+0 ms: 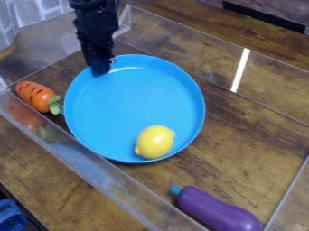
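My black gripper [103, 63] is at the top left, reaching down to the far-left rim of a blue plate [126, 99]; it looks shut, though its fingertips are small and dark. A yellow lemon [154, 141] lies on the near part of the plate. A toy carrot [36, 95] lies left of the plate, and a purple eggplant [218, 209] lies at the bottom right.
Clear plastic walls [97, 171] surround the wooden surface [248, 122]. The area right of the plate is mostly clear. A blue object [10, 218] sits outside at the lower left.
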